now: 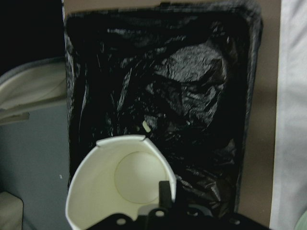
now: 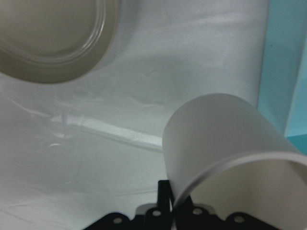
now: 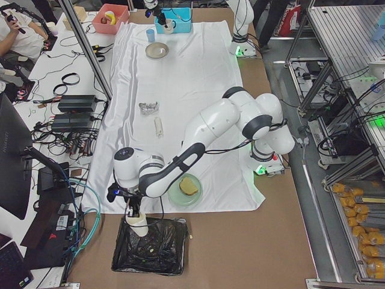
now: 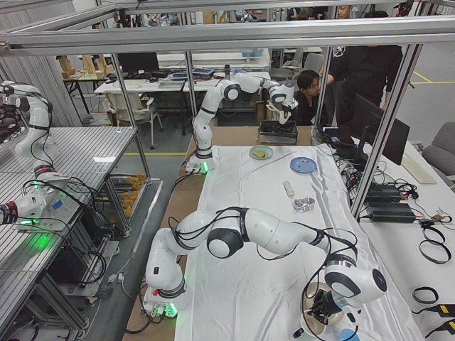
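My left gripper [image 3: 133, 209] is shut on the rim of a white cup [image 3: 136, 226] [image 1: 96, 191], held over the black bag-lined bin [image 3: 147, 259] [image 1: 192, 72]. The cup's inside looks empty in the left wrist view. My right gripper is shut on the rim of another white cup [image 2: 216, 129], held tilted beside a cyan box [image 2: 278, 72], with a beige plate [image 2: 72, 67] nearby. In the right camera view, that gripper is partly hidden by its arm.
A green plate [image 3: 174, 192] with a yellow sponge-like piece [image 3: 188, 185] lies near the left arm. A crumpled foil piece [image 3: 148, 108] and a pale stick [image 3: 158, 126] lie mid-table. A blue cup [image 3: 151, 35] stands at the far end. Much of the white cloth is clear.
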